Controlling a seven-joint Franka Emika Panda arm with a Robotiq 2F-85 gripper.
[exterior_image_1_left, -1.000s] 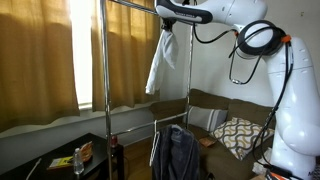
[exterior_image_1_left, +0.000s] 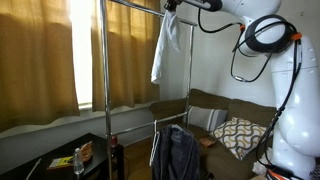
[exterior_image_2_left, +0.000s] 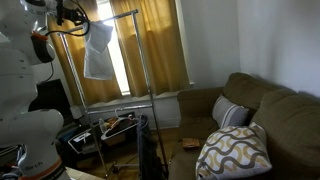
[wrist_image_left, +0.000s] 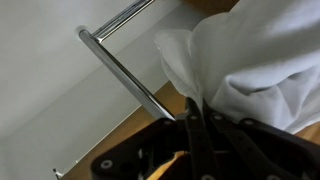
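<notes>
A white cloth (exterior_image_1_left: 166, 48) hangs high up by the upper rail of a metal rack (exterior_image_1_left: 106, 90), its lower end swung a little left in exterior view 1. My gripper is shut on it; in the wrist view the cloth gathers into folds at the fingers and spreads out to the upper right. From the other side, the same white cloth (exterior_image_2_left: 99, 52) shows in front of the curtains near the top rail. The fingertips are at the top edge of exterior view 1 and small in exterior view 2, so their exact contact is hard to see there.
Dark clothing (exterior_image_1_left: 178, 155) drapes over the rack's lower part. A dark table (exterior_image_1_left: 55, 163) with small items stands left, and a brown sofa (exterior_image_2_left: 195, 115) with cushions stands beyond. The rack's bar (wrist_image_left: 125, 75) passes close beside the gripper.
My gripper has risen and shifted slightly right in exterior view 1, carrying the cloth up with it. The cloth's lower end has moved up a little.
</notes>
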